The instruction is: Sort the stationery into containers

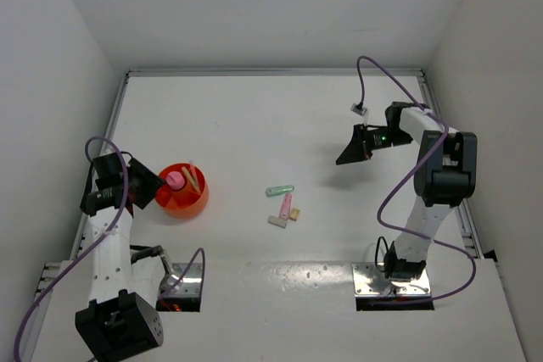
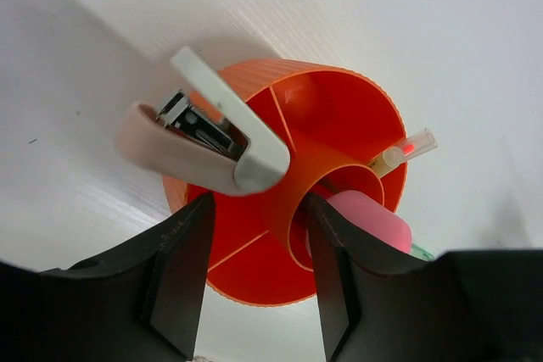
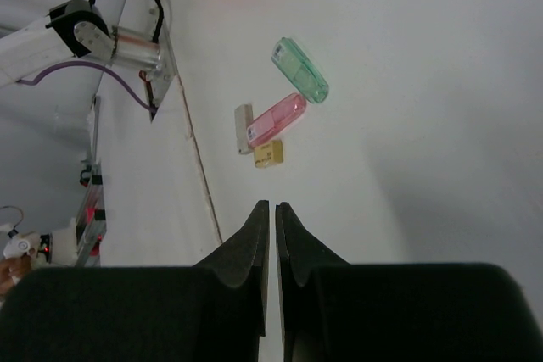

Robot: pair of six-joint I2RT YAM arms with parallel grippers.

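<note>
An orange divided organizer (image 1: 191, 209) stands at the left, holding a pink item (image 2: 365, 222) and sticks. My left gripper is above it, fingers apart with nothing between them. A pale stapler-like item (image 2: 204, 150) with a metal inside shows just beyond the fingers, over the organizer. My right gripper hangs over the right of the table, fingertips close together, nothing visible between them. Mid-table lie a green item (image 1: 279, 190), a pink item (image 1: 286, 205), a grey block (image 1: 277, 221) and a tan block (image 1: 294, 214).
The white table (image 1: 229, 108) is clear at the back and centre-right. Grey walls surround it, and metal rails run along its edges. Purple cables loop over both arms.
</note>
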